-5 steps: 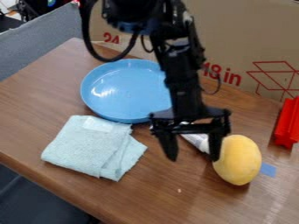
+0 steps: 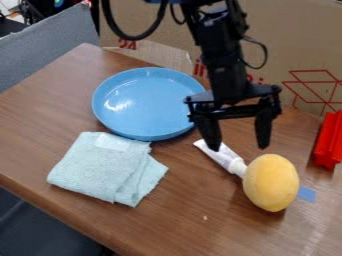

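Note:
My black gripper (image 2: 238,132) hangs open above a white tube (image 2: 221,155), its two fingers apart, the right one over the area just behind the yellow oval object (image 2: 271,185). The tube lies on the wooden table and reaches toward that yellow object. A blue plate (image 2: 142,98) sits left of the gripper, and a folded pale blue cloth (image 2: 100,170) lies at the front left.
A red tray (image 2: 330,142) stands at the right edge, near a piece of blue tape (image 2: 306,194). A cardboard panel (image 2: 301,70) closes off the back. Bare table (image 2: 174,225) shows at the front and far left.
My gripper has moved up and back, to the right, uncovering more of the tube. The objects on the table look unmoved.

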